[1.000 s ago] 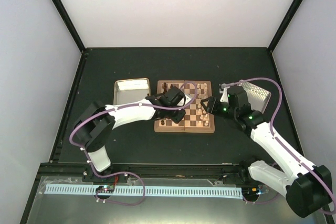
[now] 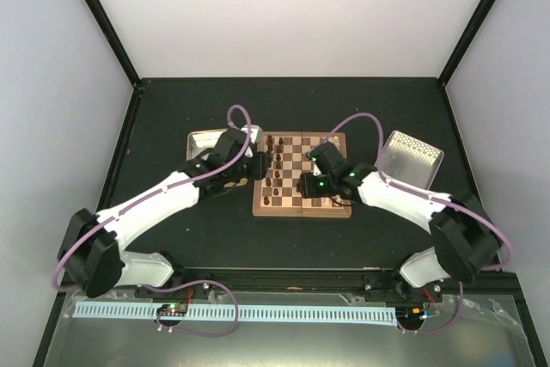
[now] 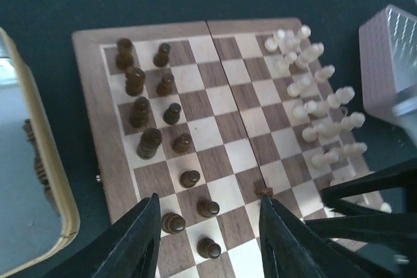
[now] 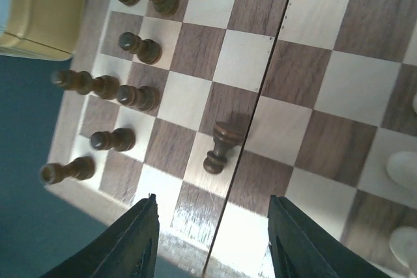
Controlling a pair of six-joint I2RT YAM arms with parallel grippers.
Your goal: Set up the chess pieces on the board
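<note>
The chessboard (image 2: pixel 280 204) sits mid-table, dark pieces along its left side, white pieces crowded along its right, as the left wrist view shows. One dark pawn (image 4: pixel 223 141) lies tipped over near the board's seam, between my right gripper's fingers in image line but beyond their tips. My right gripper is over the board's near part, fingers apart, nothing visible between them. My left gripper is over the board's left edge, fingers apart above dark pieces; whether anything is held is not apparent, and none shows lifted.
A cream-rimmed tray (image 3: pixel 27 83) lies left of the board, partly under my left arm, with dark items in it. A white basket (image 2: pixel 411 159) stands at the right. The table's back is clear.
My left gripper has moved back and leftward from mid-board toward the tray side. My right gripper has moved leftward onto the board's near middle.
</note>
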